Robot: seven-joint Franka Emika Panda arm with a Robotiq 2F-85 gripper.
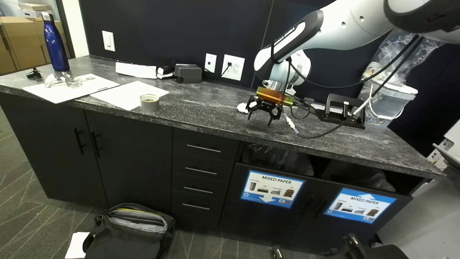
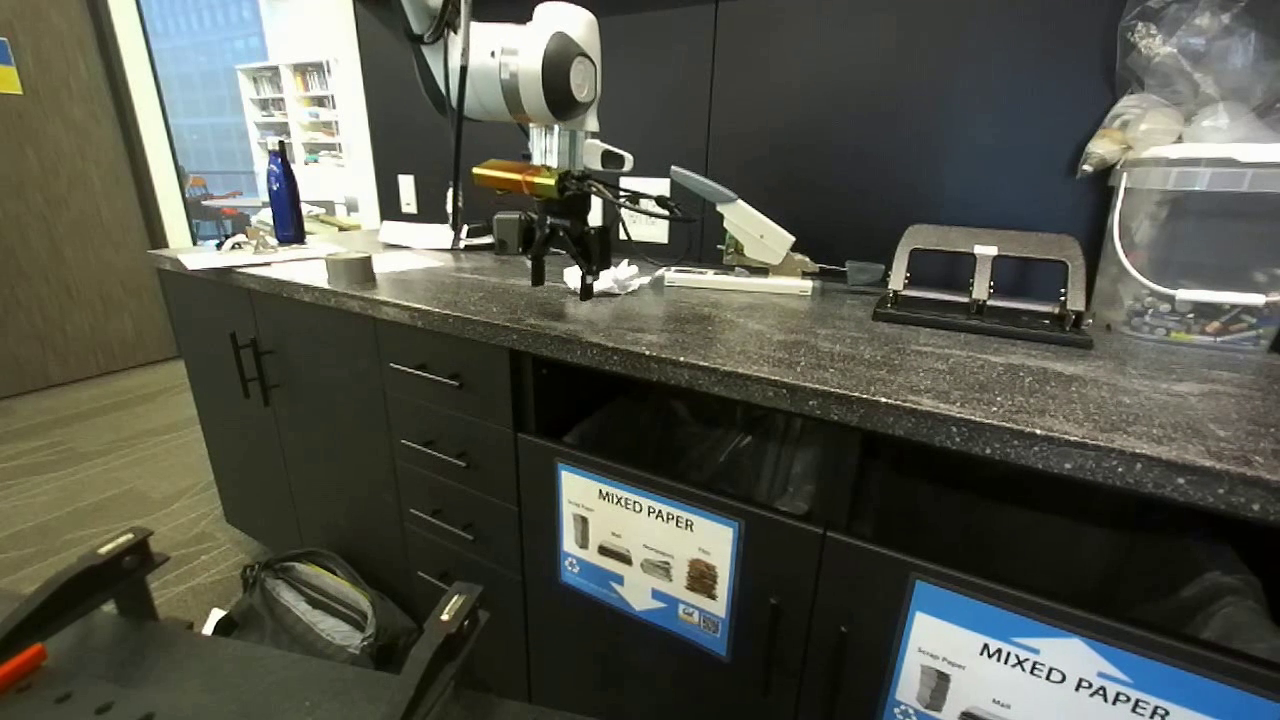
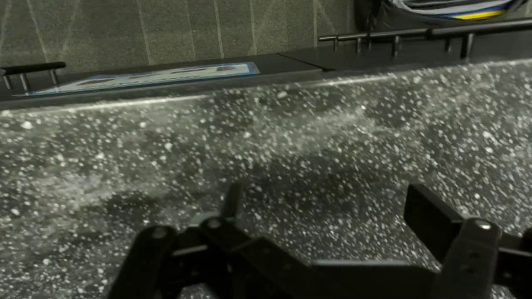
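Note:
My gripper [image 1: 259, 121] hangs over the dark speckled countertop [image 1: 207, 112], fingers pointing down and spread apart. In the wrist view the open gripper has only bare countertop showing between its fingers. A crumpled white paper [image 1: 242, 108] lies on the counter, partly hidden behind the gripper in exterior view 1. From exterior view 2 the crumpled paper [image 2: 619, 280] appears just behind and to the right of the gripper [image 2: 560, 288]. The wrist view does not clearly show that paper.
A white stapler [image 2: 753, 228], a hole punch [image 2: 986, 282] and a clear bucket [image 1: 390, 103] stand to the right. Leftward are a tape roll [image 1: 149, 103], paper sheets [image 1: 125, 95], a grey box [image 1: 188, 73] and a blue bottle [image 1: 56, 45]. Open bins sit below the front edge.

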